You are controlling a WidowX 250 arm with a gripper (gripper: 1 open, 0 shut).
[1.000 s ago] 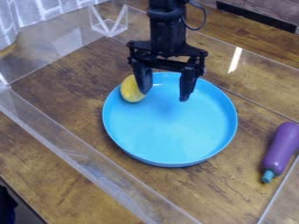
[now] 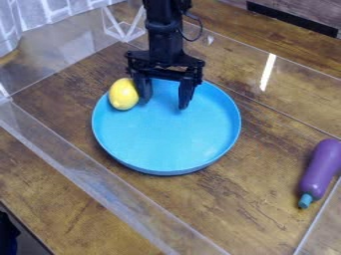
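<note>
A blue plate [image 2: 167,134] lies in the middle of the wooden table, with a yellow object [image 2: 124,94] on its left rim side. My black gripper [image 2: 162,82] hangs above the back of the plate, right of the yellow object, its fingers spread open with nothing seen between them.
A purple object with a teal tip [image 2: 320,169] lies at the far right of the table. Clear plastic-like walls run along the left and the lower right. The front of the table is clear.
The blue plate and the yellow object have shifted left. My gripper has moved left.
</note>
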